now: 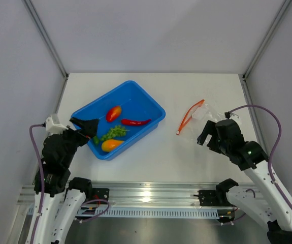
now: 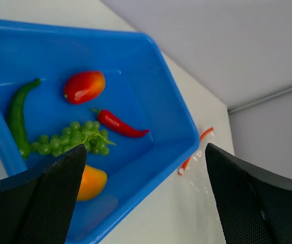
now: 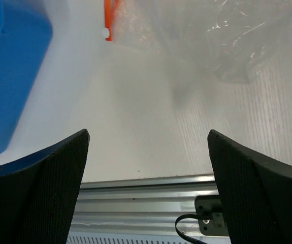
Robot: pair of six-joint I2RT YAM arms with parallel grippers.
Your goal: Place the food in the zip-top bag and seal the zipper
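In the blue bin (image 1: 148,124) lie a red-orange mango (image 1: 114,113), a red chili (image 1: 135,122), green grapes (image 1: 116,132) and a yellow-orange fruit (image 1: 112,145). A green chili (image 2: 18,114) shows along the bin's side in the left wrist view; my arm mostly covers it from above. Over the bin's left side hangs my left gripper, open and empty. The clear zip bag (image 3: 201,33) lies flat on the table at the right, its orange zipper (image 1: 189,116) facing the bin. Near the bag's front edge, my right gripper is open, holding nothing.
Bare white table (image 1: 156,162) stretches between the bin and the bag and in front of both. Grey walls close off the back and sides. A metal rail (image 1: 148,188) runs along the table's front edge.
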